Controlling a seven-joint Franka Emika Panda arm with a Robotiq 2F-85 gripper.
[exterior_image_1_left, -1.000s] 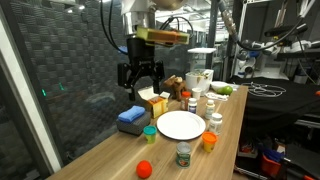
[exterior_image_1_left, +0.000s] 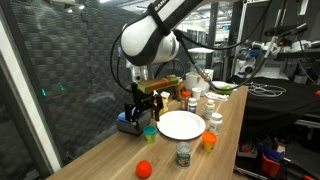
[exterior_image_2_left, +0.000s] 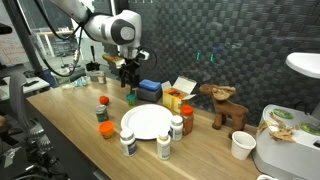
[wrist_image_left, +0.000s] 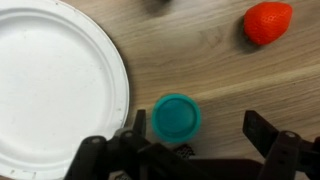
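Note:
My gripper is open above the table, pointing down. In the wrist view, a round teal-green cup (wrist_image_left: 176, 117) shows between and slightly beyond the two dark fingers, with nothing held. Exterior view 1 has the green cup (exterior_image_1_left: 150, 134) standing on the wood just below the gripper (exterior_image_1_left: 148, 107). A white plate (wrist_image_left: 55, 85) lies beside the cup, and a red ball-like item (wrist_image_left: 267, 22) rests on the other side. From the second exterior view, the gripper (exterior_image_2_left: 128, 79) hangs over the cup (exterior_image_2_left: 131, 99), near a blue-topped dark box (exterior_image_2_left: 149, 90).
An orange cup (exterior_image_2_left: 106, 129), a can (exterior_image_2_left: 102, 112) and several jars such as a white-capped one (exterior_image_2_left: 164, 146) stand around the plate. A yellow box (exterior_image_2_left: 178, 93) and a brown figure (exterior_image_2_left: 226, 106) sit along the back. The table's near-left part (exterior_image_1_left: 95, 165) is bare.
In exterior view 1 the arm has come down and slightly toward the green cup, now covering much of the blue-topped box. The table objects have stayed put.

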